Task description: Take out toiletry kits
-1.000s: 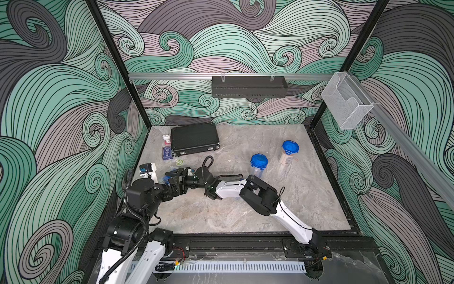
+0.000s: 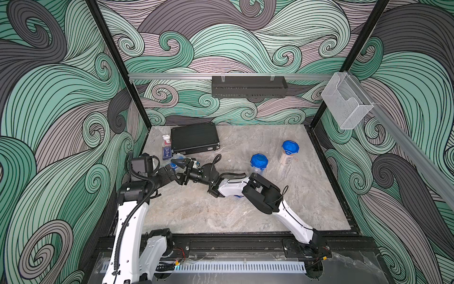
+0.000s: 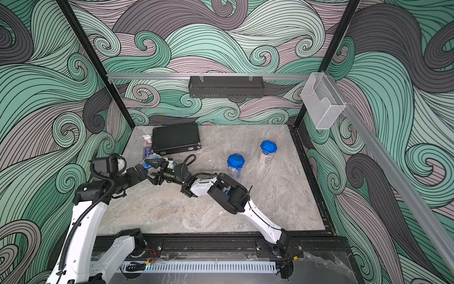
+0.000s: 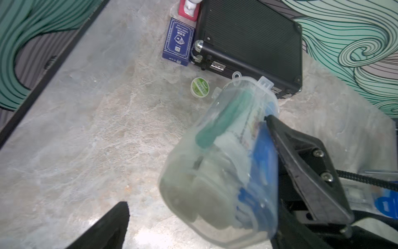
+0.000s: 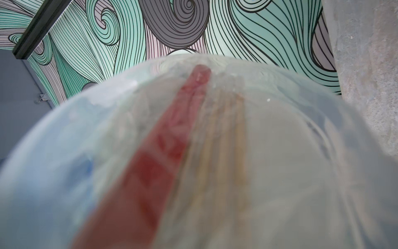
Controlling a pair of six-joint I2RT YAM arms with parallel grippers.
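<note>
A translucent toiletry kit case (image 4: 215, 166), packed with small items, is held up at the left of the table by my right gripper (image 2: 182, 170), which is shut on it. In the left wrist view it shows green and blue items inside; in the right wrist view a red item and thin sticks show blurred through the plastic. My left gripper (image 2: 170, 174) stands open close by the case, its dark fingertips low in the left wrist view, with the near end of the case between them.
A black case (image 2: 194, 137) stands at the back left, beside a blue card box (image 4: 177, 41) and a small green tin (image 4: 199, 87). Two blue-lidded containers (image 2: 259, 161) (image 2: 290, 146) stand at the right. The front right of the table is clear.
My left arm has moved up toward the back, its gripper shifting slightly away from the right one. My right gripper has risen slightly with the kit case.
</note>
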